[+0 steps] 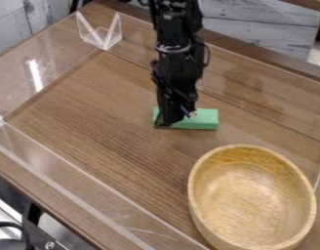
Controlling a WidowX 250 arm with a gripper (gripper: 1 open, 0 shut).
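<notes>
My black gripper (171,115) reaches down from the top centre onto a green block (198,119) lying on the wooden table (98,146). Its fingertips are at the left part of the block, which they partly hide. The gripper looks shut; I cannot see whether anything is between its fingers.
A large yellow bowl (250,161) stands at the lower right. A clear white wire-like holder (101,31) sits at the back left. The front left of the table is clear.
</notes>
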